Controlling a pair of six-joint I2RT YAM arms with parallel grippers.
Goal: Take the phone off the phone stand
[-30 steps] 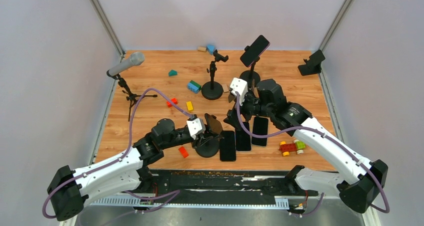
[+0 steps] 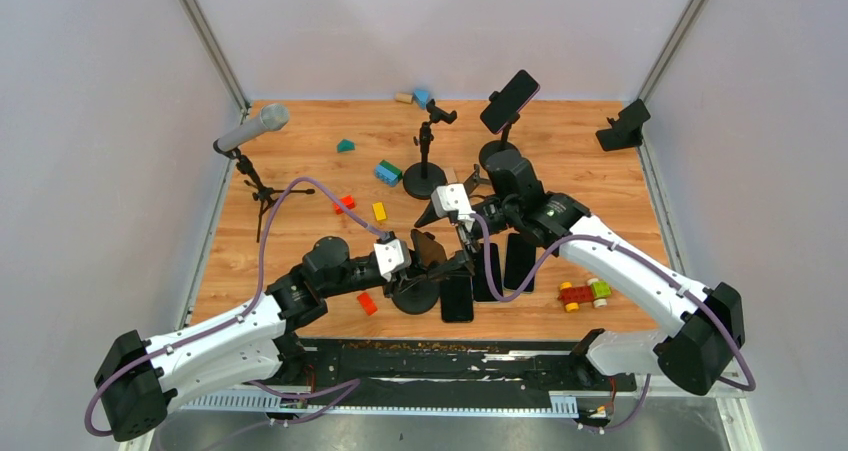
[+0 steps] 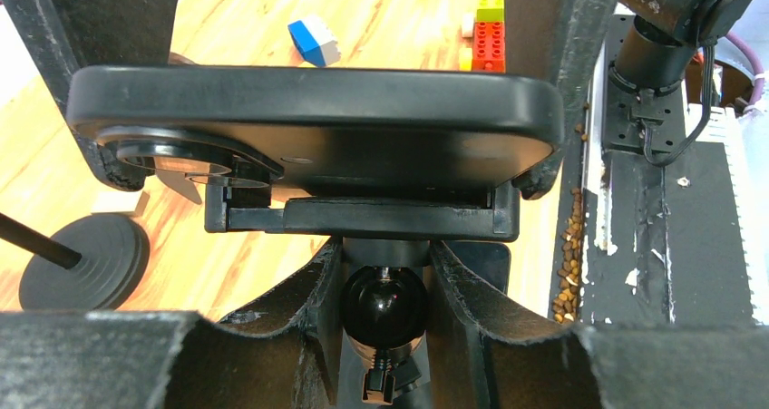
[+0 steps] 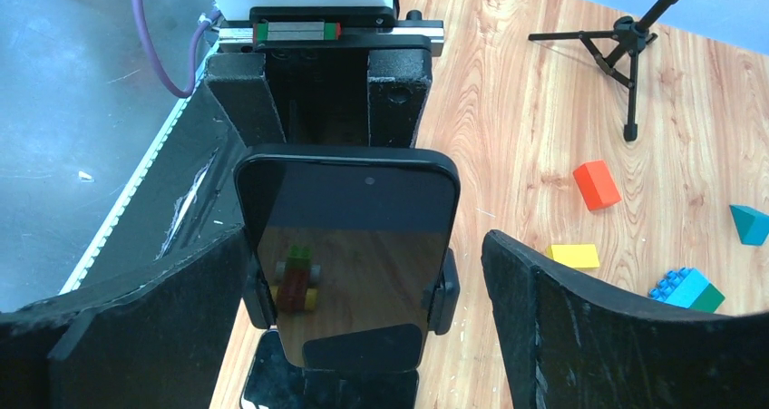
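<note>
A phone sits upright in the stand's clamp (image 3: pixel 390 217) at the front centre, its screen facing the right wrist camera; in the left wrist view its top dark edge (image 3: pixel 317 96) runs across. My left gripper is shut on the stand's neck just below the clamp. My right gripper is open, its fingers on either side of the phone, close to it; whether they touch is unclear.
Several phones lie flat beside the stand. Another stand with a phone (image 2: pixel 510 101), an empty stand (image 2: pixel 424 176), a microphone tripod (image 2: pixel 262 196) and loose bricks (image 2: pixel 379 211) stand farther back and left.
My right gripper has moved left and toward the front, to the phone at the front-centre stand. The left arm shows no visible movement.
</note>
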